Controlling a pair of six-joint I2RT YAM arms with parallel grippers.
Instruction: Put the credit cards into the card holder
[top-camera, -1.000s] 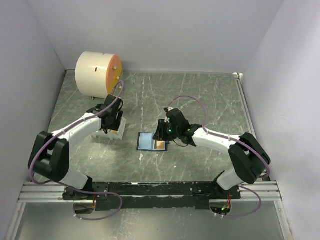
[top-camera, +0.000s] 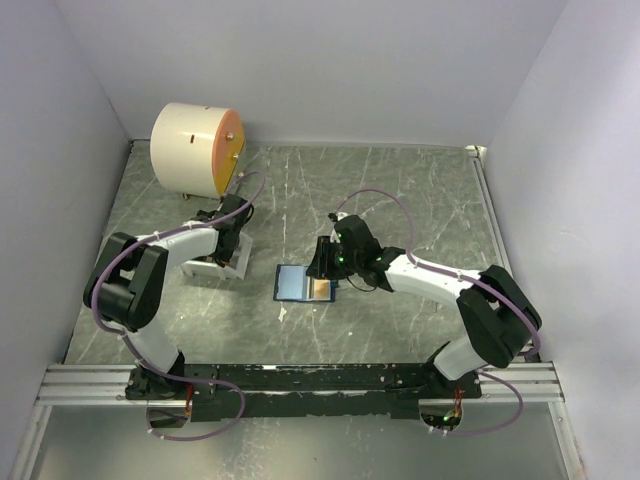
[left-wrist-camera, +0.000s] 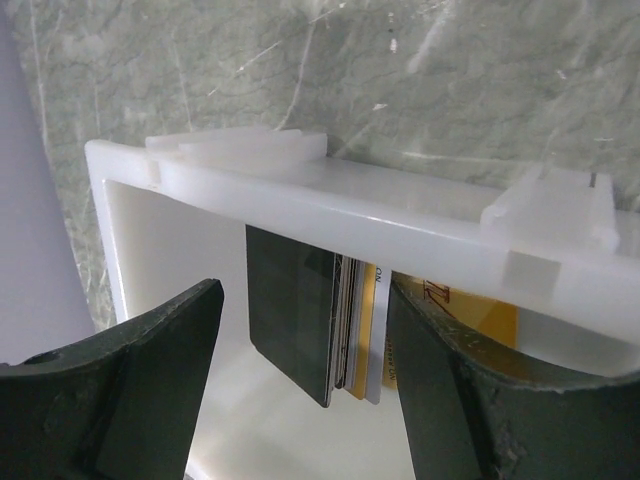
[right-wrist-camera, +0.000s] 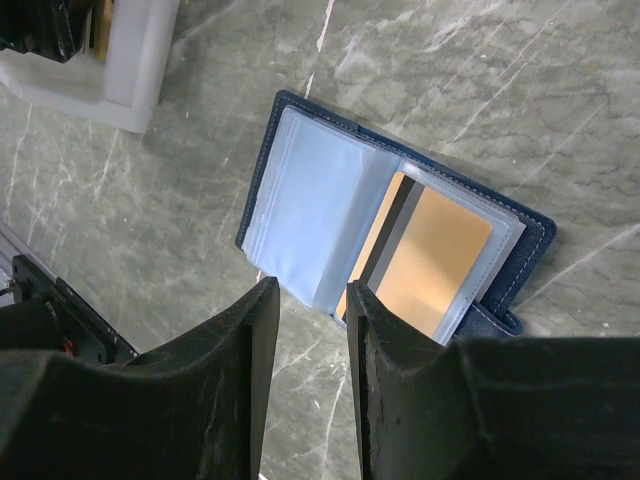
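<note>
My left gripper stands open inside a white plastic box (left-wrist-camera: 180, 200), its fingers either side of a stack of cards (left-wrist-camera: 290, 300), dark, gold and silver, under the box's rim. A gold card (left-wrist-camera: 470, 310) sits behind the right finger. The open blue card holder (right-wrist-camera: 310, 200), with a gold card (right-wrist-camera: 430, 260) in its right half, lies on the table below my right gripper, whose fingers are part open with nothing seen between them.
A cream cylinder (top-camera: 195, 150) with an orange end stands at the back left, behind the box. The middle back and right of the grey table (top-camera: 420, 190) are clear.
The left arm has shifted and bent round, its gripper now lower and slightly nearer the front over the box. The right arm looks unchanged.
</note>
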